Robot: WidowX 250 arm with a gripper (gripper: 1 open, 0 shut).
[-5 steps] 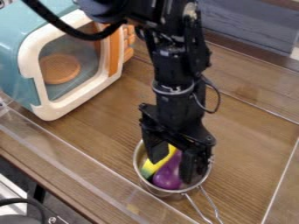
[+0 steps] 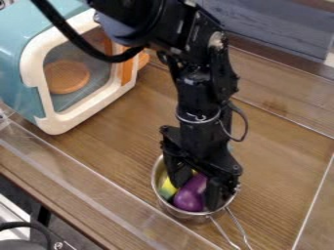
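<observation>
A metal pot (image 2: 185, 213) with a wire handle sits on the wooden counter, holding a purple object (image 2: 190, 194), eggplant-like, and a yellow item (image 2: 169, 187) that is partly hidden. My black gripper (image 2: 198, 172) is open and low over the pot, its fingers down at or inside the rim around the contents. Whether the fingers touch either item is unclear.
A toy microwave (image 2: 65, 73) in light blue and white, with an orange side, stands at the upper left. The wooden counter (image 2: 280, 166) is clear to the right. Its front edge runs along the lower left, and a grey wall is behind.
The arm has shifted slightly down and to the right, and the gripper sits a little differently over the pot, covering more of the yellow item.
</observation>
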